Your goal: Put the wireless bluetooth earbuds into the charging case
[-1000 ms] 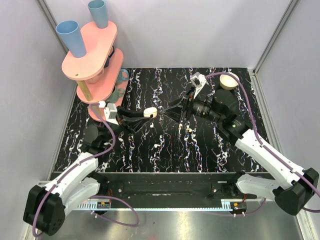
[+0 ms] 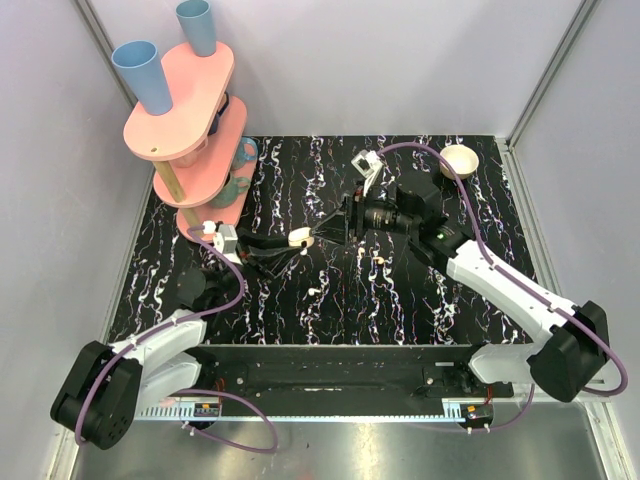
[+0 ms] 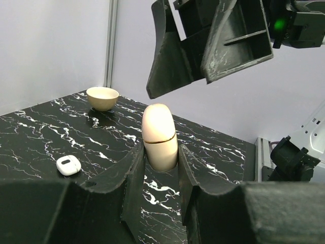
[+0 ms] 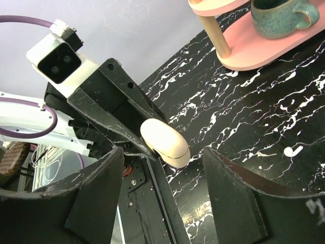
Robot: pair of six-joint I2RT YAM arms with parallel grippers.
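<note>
A closed white charging case [image 2: 300, 236] is held upright in my left gripper, seen gripped at its lower part in the left wrist view. Just above and right of it, my right gripper [image 2: 335, 226] stands part open, its dark fingers reaching toward the case's top; in the right wrist view the case [image 4: 165, 141] sits between and beyond the fingertips. On the dark marbled table lie small white pieces, including one [image 4: 293, 151] with a stem like an earbud and one [image 2: 314, 292] near the middle.
A pink tiered shelf [image 2: 175, 110] with blue cups and mugs stands at the back left. A cream bowl [image 2: 459, 160] is at the back right. The table's front edge [image 2: 330, 355] runs below both arms.
My right gripper has moved leftward, closer to the case. My left gripper with the case has shifted only slightly.
</note>
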